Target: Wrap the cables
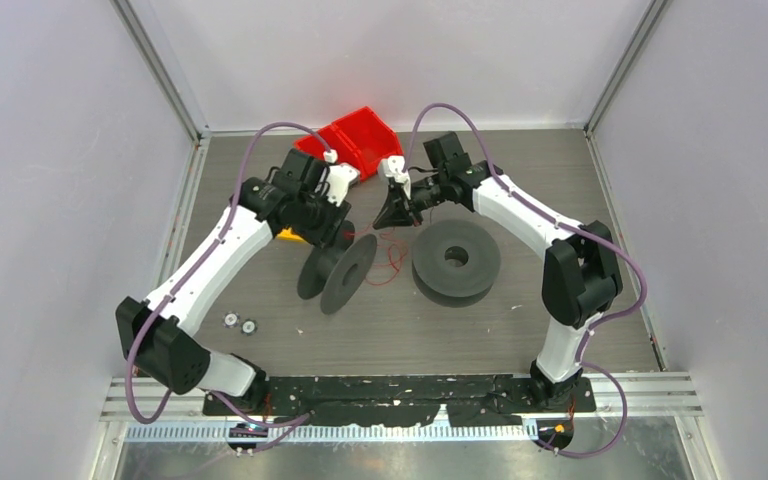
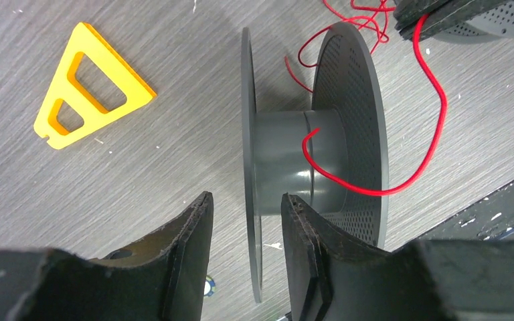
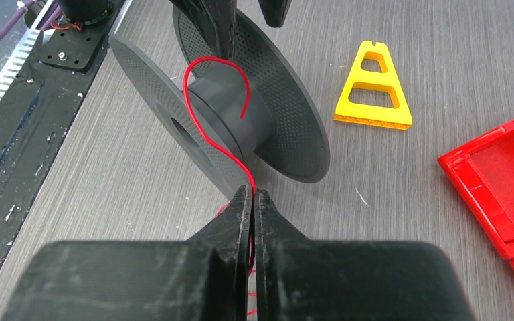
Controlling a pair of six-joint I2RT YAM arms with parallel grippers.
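Observation:
A grey spool (image 1: 353,272) (image 3: 284,130) stands on its flanges at the middle left of the floor. My left gripper is directly over it, fingertips apart on either side of the near flange in the left wrist view. My right gripper is shut on a red cable (image 3: 209,137) (image 2: 435,114). The cable's free end drapes over the spool's hub between the flanges, and more loose red cable (image 1: 393,262) lies in loops beside it.
A second spool (image 1: 457,280) lies flat to the right. A red bin (image 1: 370,135) is at the back, a yellow triangular piece (image 2: 73,124) left of the spool, and two small round parts (image 1: 240,325) near the front left.

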